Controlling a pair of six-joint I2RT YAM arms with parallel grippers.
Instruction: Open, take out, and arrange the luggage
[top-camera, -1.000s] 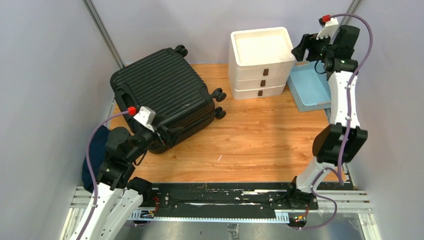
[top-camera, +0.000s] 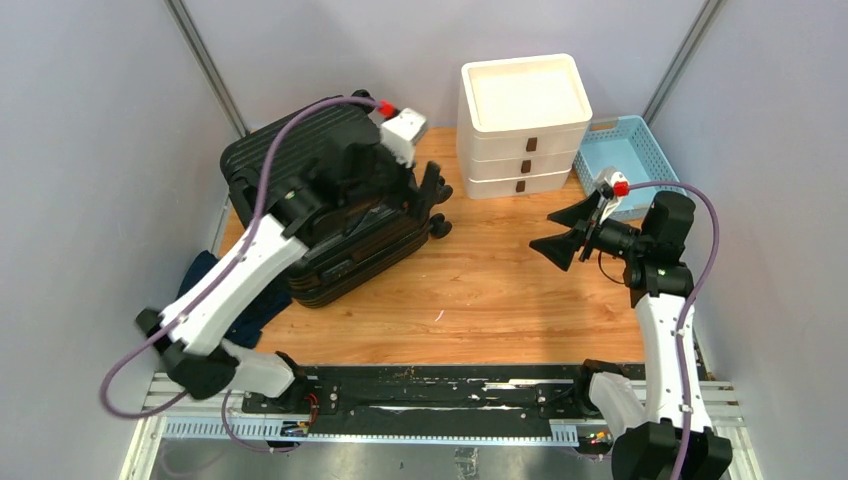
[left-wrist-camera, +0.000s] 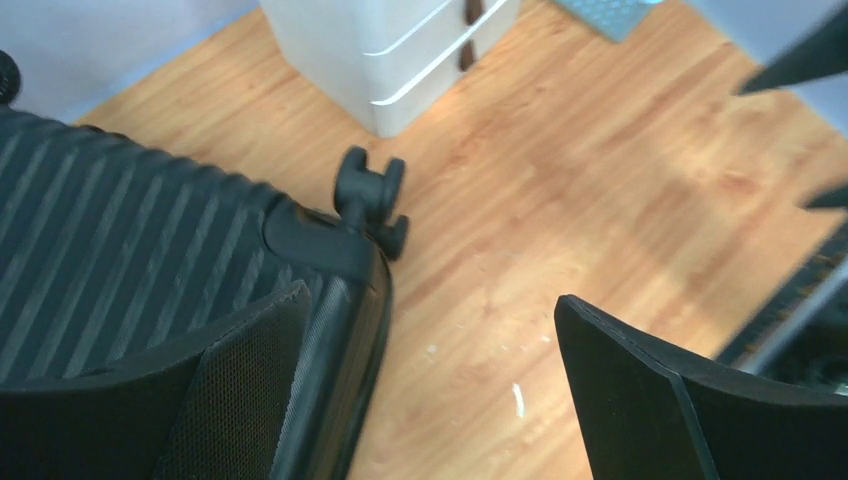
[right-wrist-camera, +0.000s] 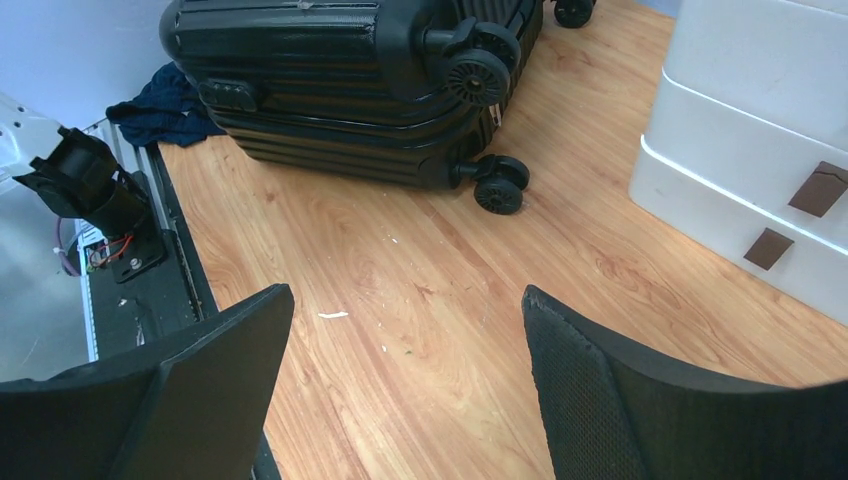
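A black ribbed suitcase (top-camera: 350, 262) lies at the left of the wooden floor, wheels pointing right toward the drawer unit; the left wrist view shows its wheeled corner (left-wrist-camera: 365, 190). My left gripper (top-camera: 425, 190) hangs over the suitcase's right part, blurred in the top view, open with nothing between its fingers. My right gripper (top-camera: 560, 230) stands open at the right, in front of the blue basket, empty, facing the suitcase. In the right wrist view the suitcase's side and wheels (right-wrist-camera: 498, 190) show beyond its fingers.
A white three-drawer unit (top-camera: 515, 95) stands at the back. A light blue basket (top-camera: 625, 155) sits to its right. Dark cloth (top-camera: 250, 320) lies beside the suitcase at left. The middle floor is clear. Walls close both sides.
My left gripper has risen and swung back and rightward over the suitcase. My right gripper has come forward and left from above the basket. The suitcase has not visibly moved.
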